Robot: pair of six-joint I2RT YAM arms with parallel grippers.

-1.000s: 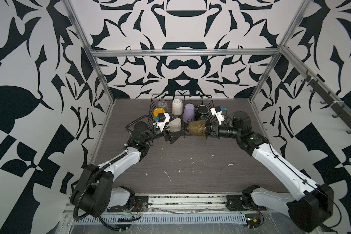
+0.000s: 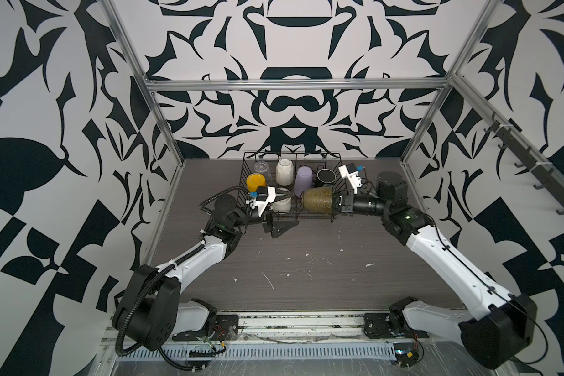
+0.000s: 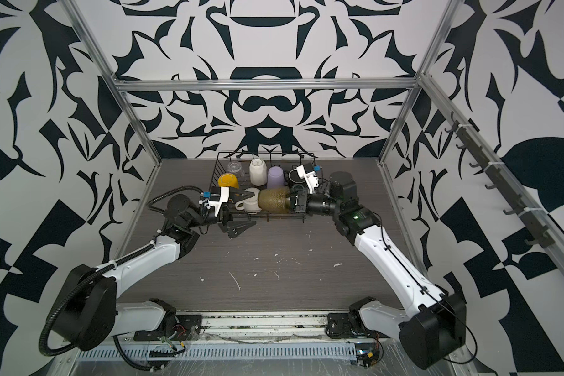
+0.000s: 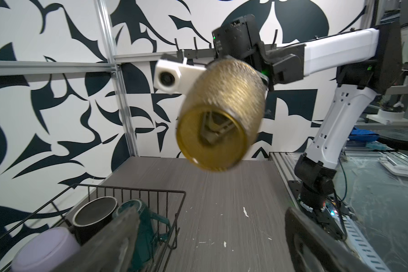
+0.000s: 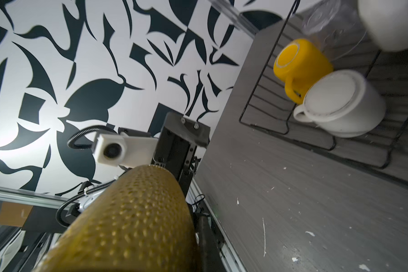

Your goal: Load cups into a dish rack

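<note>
An amber textured cup [image 2: 317, 200] hangs sideways above the front of the dish rack [image 4: 161, 188], its base toward my left gripper [image 2: 289, 208]. My right gripper [image 2: 338, 203] is shut on its other end; a finger shows through the clear base in the left wrist view, though the rim contact is hidden. The left gripper stands open and empty, with its fingers [image 4: 115, 247] apart from the cup. In the rack are a yellow mug [image 5: 303, 68], a white mug [image 5: 346, 102], a purple cup [image 2: 304, 178], a tall white cup [image 2: 284, 171], a clear cup [image 2: 262, 168] and a black mug [image 4: 94, 213].
A teal mug [image 4: 142, 231] occupies the rack's right front corner. Bare table [image 2: 300, 269] lies in front of the rack, with only small scuffs and specks on it. The two grippers face each other at close range.
The amber cup moved slightly up with the right arm. The left gripper's fingers have spread wider; its arm is nearly still.
</note>
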